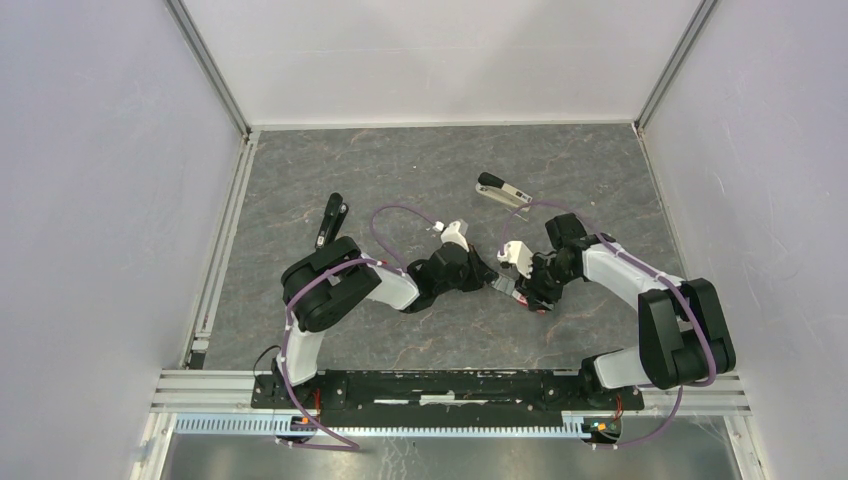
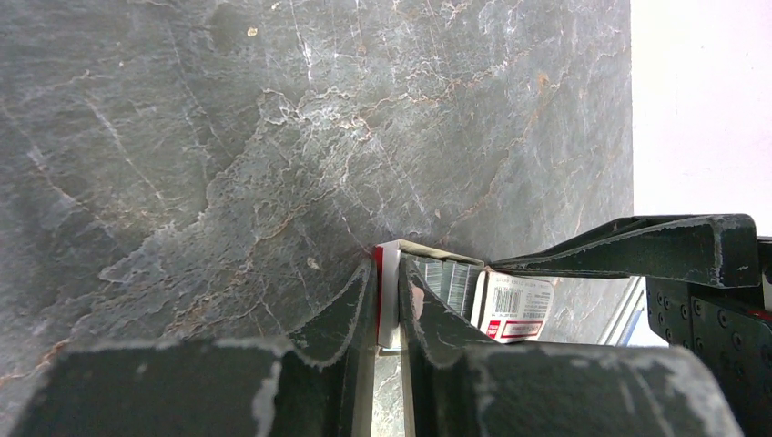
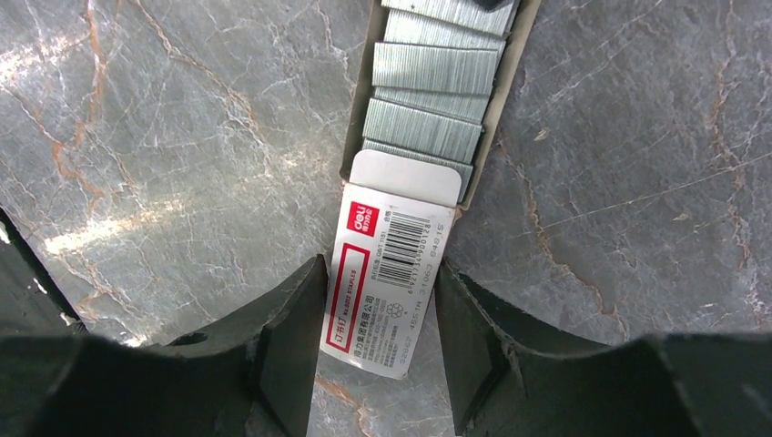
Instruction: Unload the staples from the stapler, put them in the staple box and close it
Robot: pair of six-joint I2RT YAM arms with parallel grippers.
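The stapler (image 1: 504,190), black and silver, lies spread on the tabletop at the back right, clear of both grippers. In front of it is a small staple box with rows of silver staples (image 3: 423,126) in its open tray. My left gripper is shut on the box's end wall (image 2: 391,296), red outside and white inside. At the other end, the fingers of my right gripper stand apart on either side of the printed white box cover (image 3: 387,273). Their tips lie very close to its edges; whether they press on it cannot be told.
A black, long object (image 1: 332,220) lies at the left of the grey table (image 1: 390,165), behind my left arm. White walls close off the back and both sides. The table's back middle is clear.
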